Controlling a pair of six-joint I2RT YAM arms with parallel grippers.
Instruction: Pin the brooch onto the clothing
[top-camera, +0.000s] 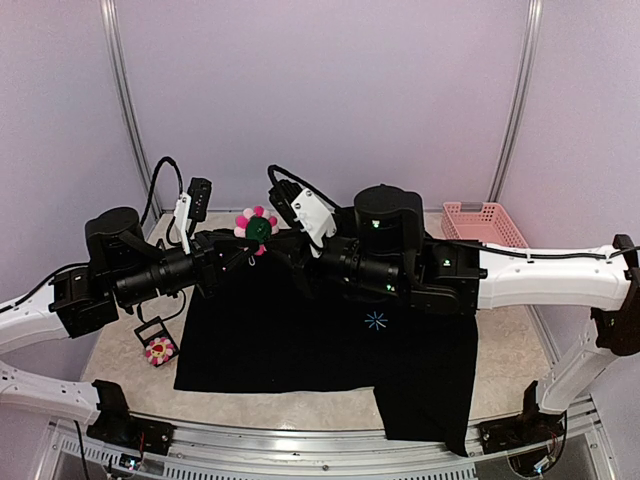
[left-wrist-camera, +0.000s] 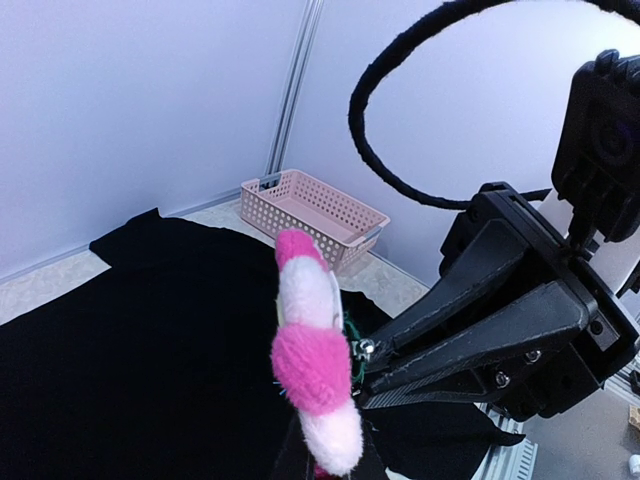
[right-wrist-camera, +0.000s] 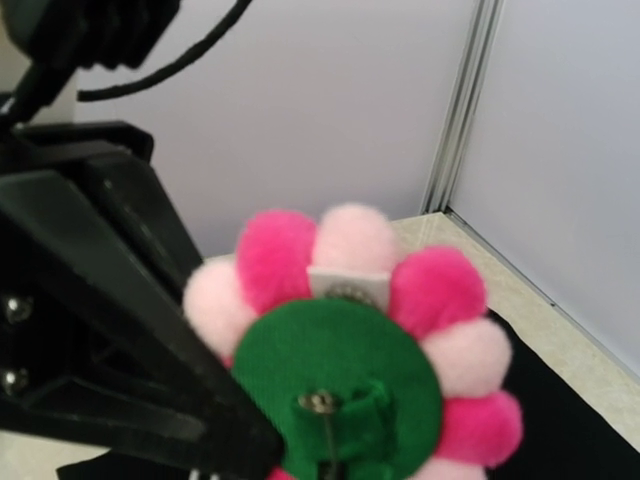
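A plush flower brooch (top-camera: 258, 229) with pink and white petals is held up above the black clothing (top-camera: 280, 340). My left gripper (top-camera: 246, 252) is shut on its lower edge, and in the left wrist view the brooch (left-wrist-camera: 315, 365) stands edge-on. Its green back (right-wrist-camera: 345, 350) faces the right wrist camera, with a metal clasp (right-wrist-camera: 320, 402) near the middle. Close behind the brooch, my right gripper has its fingertips by the metal pin parts, a gap showing between them. Whether they touch the pin is hidden.
A second flower brooch (top-camera: 160, 350) lies by a small dark frame at the left. The pink basket (top-camera: 484, 224) stands at the back right. A light blue star-like mark (top-camera: 375, 321) shows on the cloth. The cloth's front half is clear.
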